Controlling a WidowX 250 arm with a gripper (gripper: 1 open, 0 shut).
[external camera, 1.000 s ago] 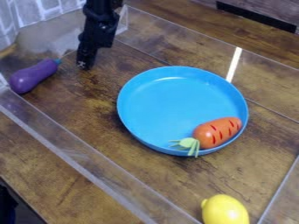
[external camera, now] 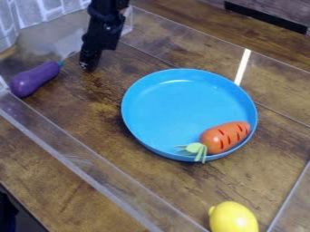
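My dark gripper [external camera: 90,60] is low over the wooden table at the upper left, its tip by the surface; I cannot make out its fingers clearly. A purple eggplant [external camera: 33,80] lies on the table to the lower left of it, apart from it. A blue plate [external camera: 169,109] sits at the centre right, with an orange carrot [external camera: 224,137] with a green top lying in its lower right part.
A yellow lemon [external camera: 233,217] lies near the bottom right. Clear plastic walls [external camera: 85,181] edge the work area. The table between eggplant and plate is bare.
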